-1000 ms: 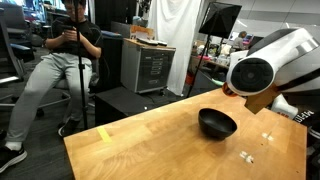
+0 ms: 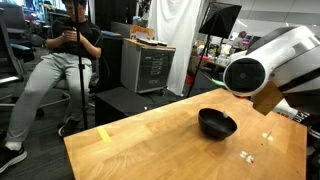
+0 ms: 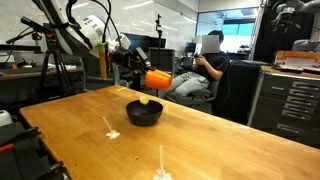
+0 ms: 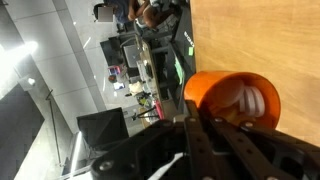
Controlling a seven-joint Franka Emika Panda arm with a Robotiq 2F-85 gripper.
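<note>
An orange cup (image 3: 158, 82) is held tilted above the black bowl (image 3: 145, 113), with my gripper (image 3: 138, 76) shut on it. In the wrist view the mouth of the cup (image 4: 235, 98) shows, with something pale inside, and dark gripper parts cover its lower side. A small yellow thing (image 3: 144, 98) appears at the bowl's rim; whether it lies inside or hangs over it, I cannot tell. From exterior view 1 the bowl (image 2: 217, 124) rests upright on the table, while my arm hides most of the cup and the fingers.
White marks or scraps (image 3: 110, 129) dot the wooden table (image 3: 215, 145) near the bowl. Much of the tabletop is bare. Beyond it are a seated person (image 3: 208, 68) and a drawer cabinet (image 3: 288, 103).
My arm has shifted slightly to the left in exterior view 1, over the bowl. The bowl has stayed in place.
</note>
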